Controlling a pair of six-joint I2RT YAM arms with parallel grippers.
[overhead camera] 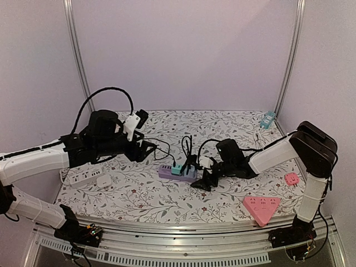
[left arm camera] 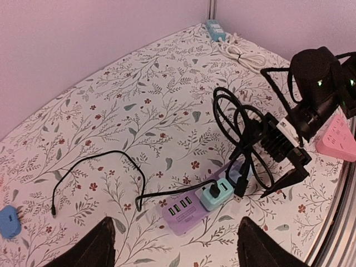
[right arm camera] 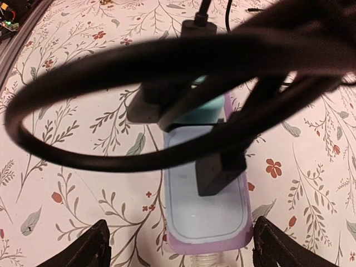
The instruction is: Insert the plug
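Note:
A purple power strip [left arm camera: 179, 214] lies on the patterned cloth, with a teal cube [left arm camera: 218, 193] on its middle. A black plug end [left arm camera: 213, 189] with a cord meets the cube's top; how deep it sits I cannot tell. Looped black cable [left arm camera: 245, 130] with a dark block [right arm camera: 221, 167] hangs over the strip's pale end. Open, my right gripper has its fingers on either side of that end, apart from each other; contact is unclear. My left gripper is open over the cloth left of the strip, with nothing between its fingers.
A pink triangular block [overhead camera: 261, 209] lies front right, a small pink block [overhead camera: 291, 178] at the right edge. White strips [overhead camera: 86, 177] lie at left and a teal block [overhead camera: 267, 119] at the back right. Cloth in front of the strip is clear.

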